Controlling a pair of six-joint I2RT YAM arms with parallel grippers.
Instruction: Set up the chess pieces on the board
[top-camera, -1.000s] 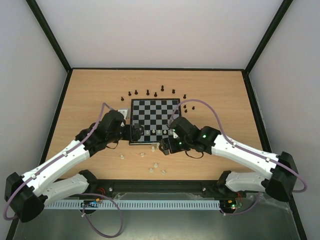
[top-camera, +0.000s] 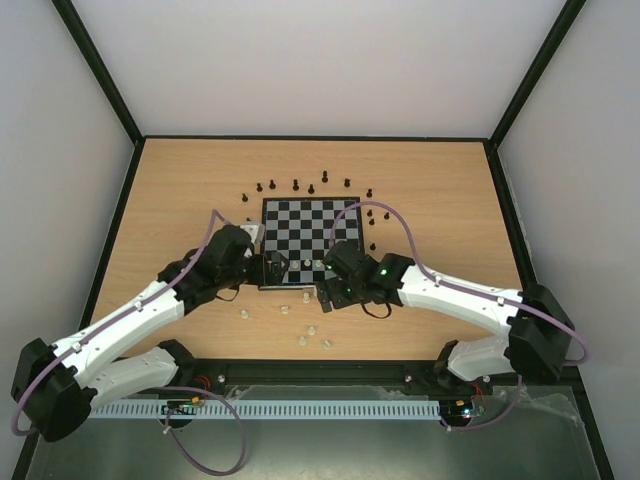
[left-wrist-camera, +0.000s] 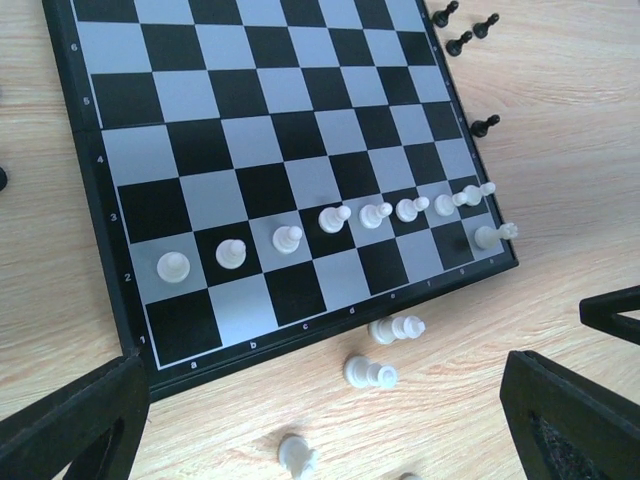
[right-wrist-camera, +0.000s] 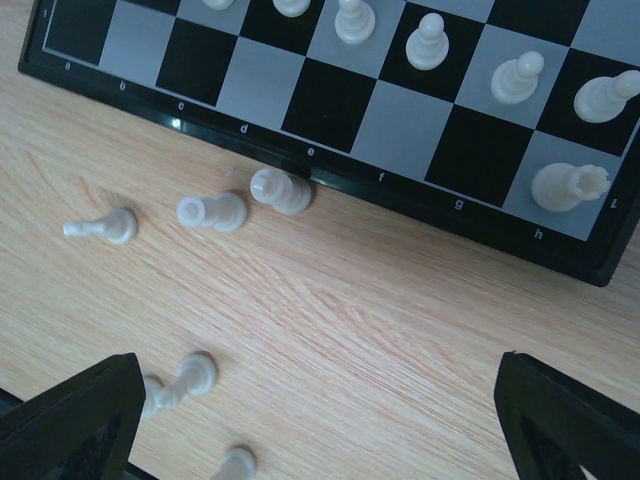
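Observation:
The chessboard (top-camera: 305, 215) lies in the middle of the table. White pawns (left-wrist-camera: 285, 238) stand in a row on the board's second rank, and a white rook (right-wrist-camera: 568, 187) stands on the h-side corner square. Two larger white pieces (left-wrist-camera: 370, 372) stand just off the board's near edge. Over the board's left part, my left gripper (top-camera: 278, 265) hangs open with nothing between its fingers. My right gripper (top-camera: 325, 295) is open and empty above the near edge; bare table and white pieces show beneath its fingers (right-wrist-camera: 560, 425) in the right wrist view.
Loose white pieces (top-camera: 303, 340) are scattered on the table in front of the board. Several black pieces (top-camera: 295, 185) stand behind it and along its right side. The board's middle ranks are clear. Both grippers are close together.
The right arm has swung left, bringing its gripper slightly leftward along the board's near edge. My left gripper has shifted a little to the right. Both remain empty.

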